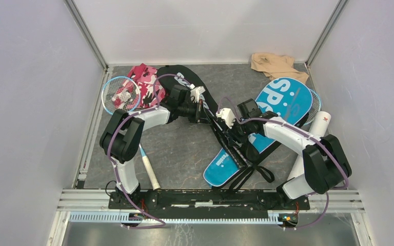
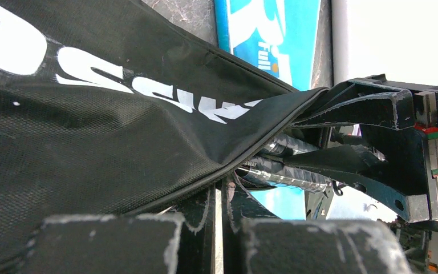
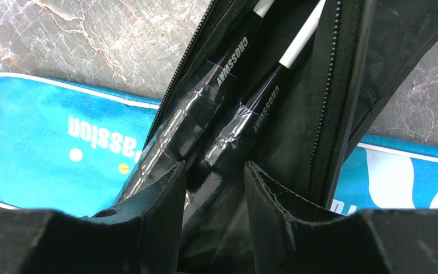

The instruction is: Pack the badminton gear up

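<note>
A black racket bag [image 2: 102,142] with white lettering runs diagonally over the middle. My left gripper [image 1: 201,117] is shut on its edge. Inside the bag's open zipped section, two plastic-wrapped racket handles marked CROSSWAY [image 3: 228,142] show in the right wrist view. My right gripper is over these handles, fingers part open, with the lower handle between or just beneath them. A blue bag [image 1: 282,100] lies under the black one. A blue-rimmed racket [image 1: 120,95] lies at the left.
A pink camouflage cloth [image 1: 146,79] is at the back left, a beige cloth [image 1: 274,64] at the back right. A white tube [image 1: 320,123] lies along the right. The floor left of the bags is fairly clear.
</note>
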